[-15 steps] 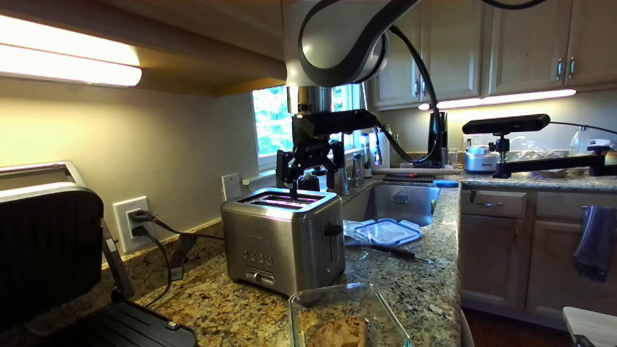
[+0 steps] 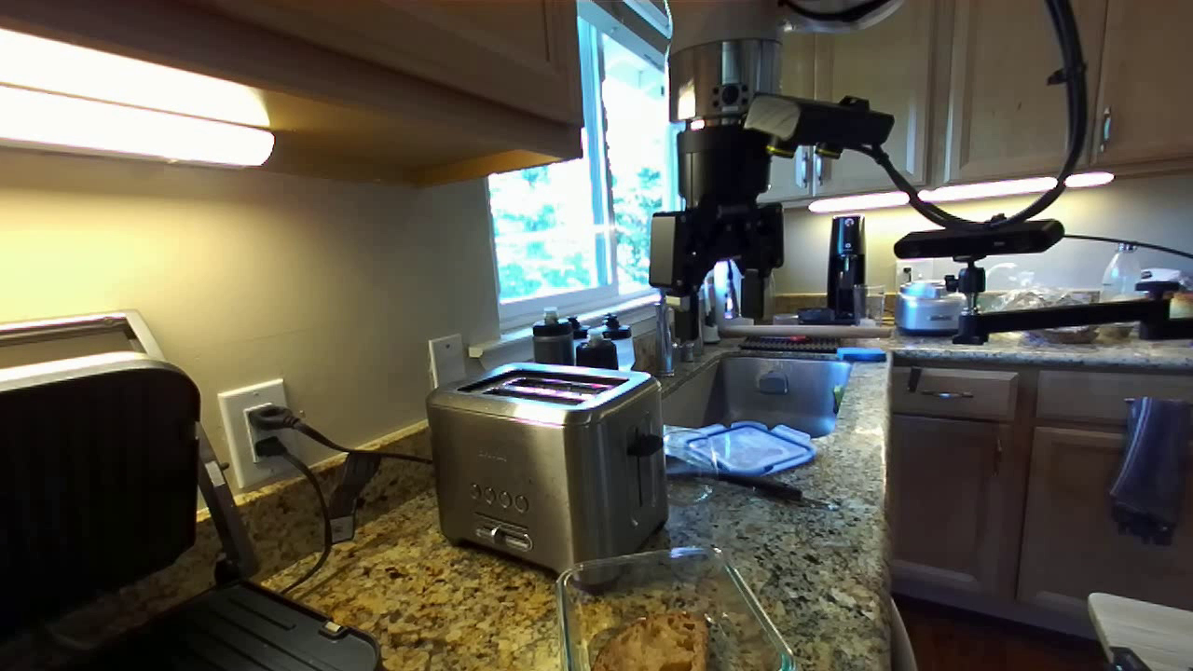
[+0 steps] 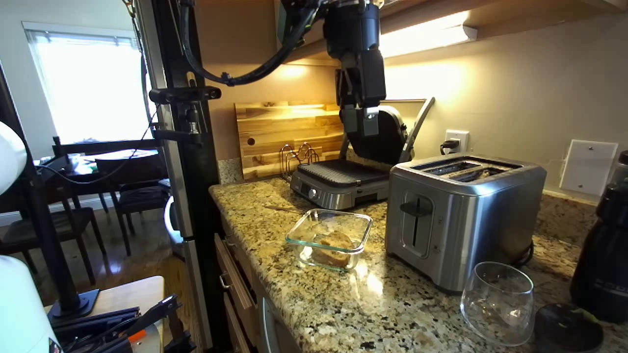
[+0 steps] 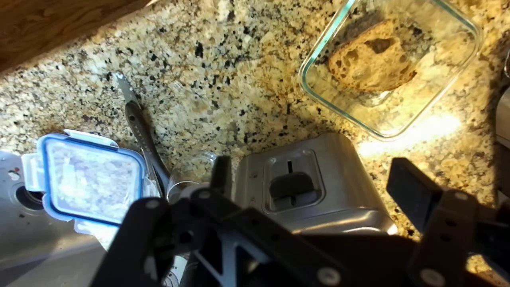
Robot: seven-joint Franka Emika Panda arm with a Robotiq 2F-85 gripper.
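My gripper (image 2: pixel 721 300) hangs high above the counter, open, with nothing between its fingers. The silver toaster (image 2: pixel 548 470) stands upright below it; the wrist view shows the toaster's lever side (image 4: pixel 306 177) between and beyond my spread fingers. In exterior view 2 its lever (image 3: pixel 416 207) sits near the top of its track. Something brownish shows in one top slot (image 3: pixel 485 174), but I cannot tell what it is. A slice of bread (image 4: pixel 375 59) lies inside a clear glass dish (image 3: pixel 327 216), just off the toaster's front corner.
An open grill press (image 3: pixel 347 176) stands past the dish. By the sink (image 2: pixel 783 391) lie a blue-rimmed lid (image 4: pixel 93 179) and a dark-handled knife (image 4: pixel 143 134). A clear drinking glass (image 3: pixel 497 306) stands close to the toaster. Cabinets hang overhead.
From just over the toaster's slots, my gripper has risen and moved right in exterior view 1, clear of the toaster. The toaster, dish and bread have not moved.
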